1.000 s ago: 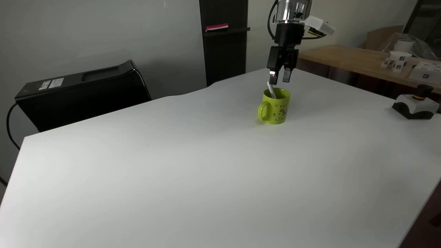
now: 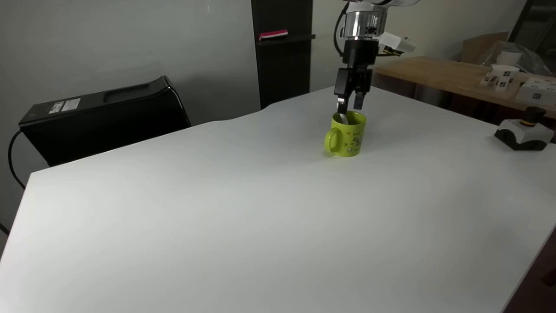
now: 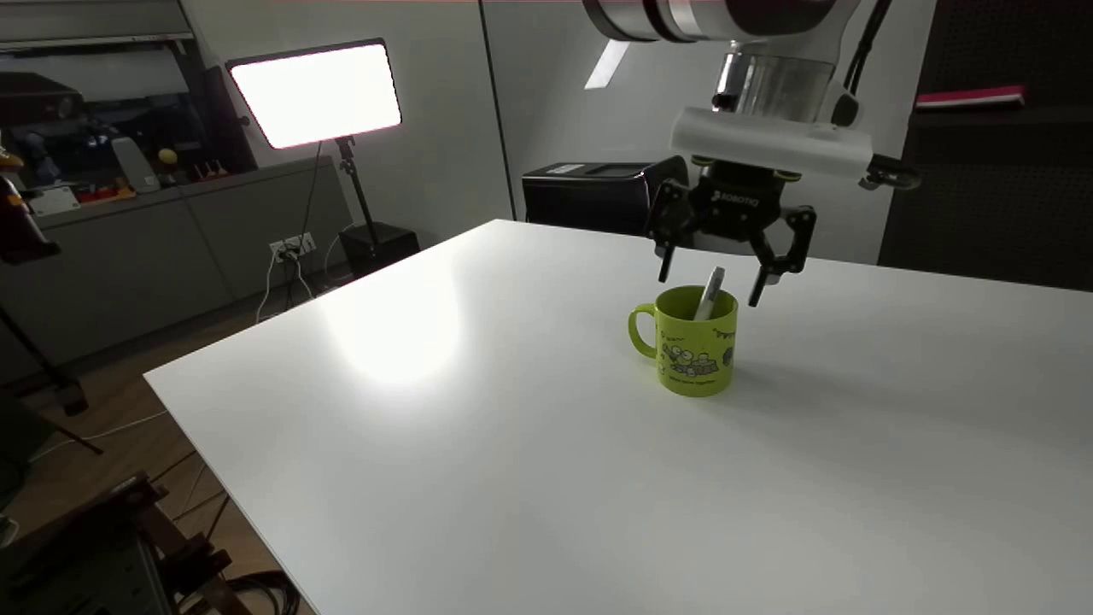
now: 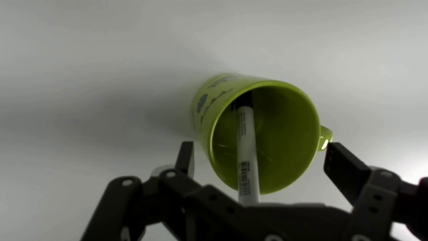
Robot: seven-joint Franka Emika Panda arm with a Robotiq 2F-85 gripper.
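A yellow-green mug (image 3: 697,354) with printed drawings stands upright on the white table, its handle to the left in both exterior views. Inside it leans a white marker (image 4: 247,148), dark end down in the mug and the other end sticking out past the rim. My gripper (image 3: 712,282) hangs over the mug with its fingers wide apart. The marker's upper end is between the two fingers, touching neither as far as the exterior view shows. In the wrist view the left finger (image 4: 185,158) and right finger (image 4: 345,170) flank the mug's opening.
Most of the white table (image 2: 234,224) is bare. A black and white device with a knob (image 2: 525,130) sits at the right edge. Beyond the table's far side stands a black box-shaped machine (image 2: 104,114); a lit lamp panel (image 3: 318,92) is off the table.
My gripper has come down and slightly to the left in exterior view 1, closer to the marker and the mug. The mug has stayed where it was.
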